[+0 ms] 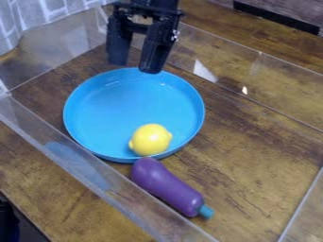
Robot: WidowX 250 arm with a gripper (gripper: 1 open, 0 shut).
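My black gripper (138, 55) hangs at the top centre, over the back of a round blue plate (108, 112); its two fingers are spread apart and nothing shows between them. A yellow lemon-like object (150, 140) rests on the front part of the plate. In front of the plate, a purple eggplant-like object (168, 189) with a teal tip lies diagonally on the wooden surface.
Clear plastic walls (51, 142) edge the wooden work area (246, 151) at the left, back and right. The wooden floor to the right of the plate is bare, as is a smaller patch at the left.
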